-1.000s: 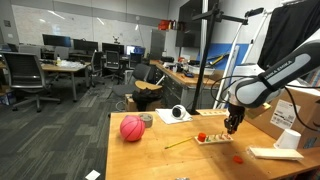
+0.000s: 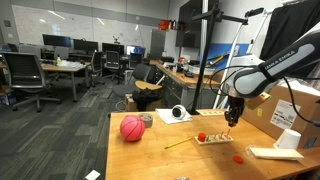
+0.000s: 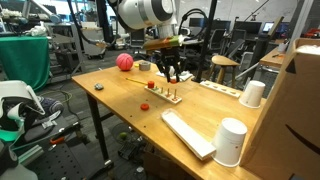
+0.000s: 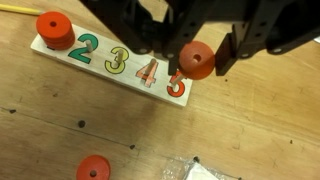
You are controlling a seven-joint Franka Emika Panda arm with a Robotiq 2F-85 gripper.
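Observation:
My gripper is shut on an orange-red disc (image 4: 197, 61) with a hole in its middle. The disc is held near the 5 end of a white peg board (image 4: 112, 62); from the wrist it overlaps that corner of the board. In exterior view 2 my gripper (image 3: 171, 77) is above the board (image 3: 163, 94), with a gap below it. Pegs stand bare by the numbers 2 to 5. Red discs (image 4: 55, 30) sit at the opposite end, covering its number. Another red disc (image 4: 94, 168) lies flat on the table.
A long wooden block (image 3: 188, 134) and a white cup (image 3: 230, 142) stand near a large cardboard box (image 3: 286, 120). A yellow stick (image 2: 179, 143) and a pink ball (image 2: 132, 128) lie beyond the board's other end. Clear wrap (image 4: 195, 170) lies close by.
A second ago the gripper was lower, close to the board. It now hangs slightly higher than a second ago. The board looks unmoved.

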